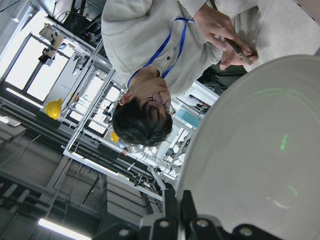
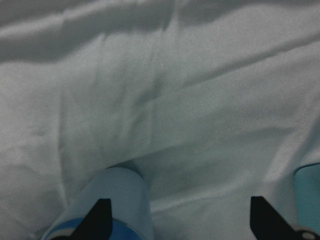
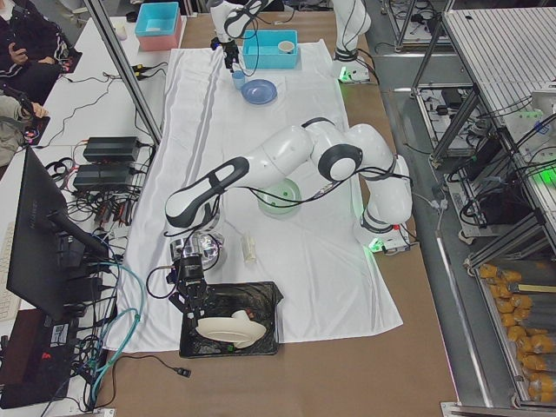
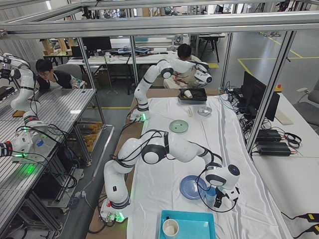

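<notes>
In the camera left view my left gripper (image 3: 193, 306) is over the black bin (image 3: 273, 304), shut on a white plate (image 3: 230, 328) that is tilted inside it. The plate (image 1: 255, 145) fills the right of the left wrist view. My right gripper stands open above the white cloth beside a blue cup (image 2: 107, 195), which also shows in the camera right view (image 4: 211, 194) near a blue plate (image 4: 190, 187). Nothing shows held between the right fingers.
A cyan bin (image 4: 209, 226) with a white cup (image 4: 170, 228) stands beside the right gripper. A green plate (image 4: 178, 126) and a foil-coloured object (image 4: 204, 111) lie on the cloth near the black bin. A person sits just beyond that bin.
</notes>
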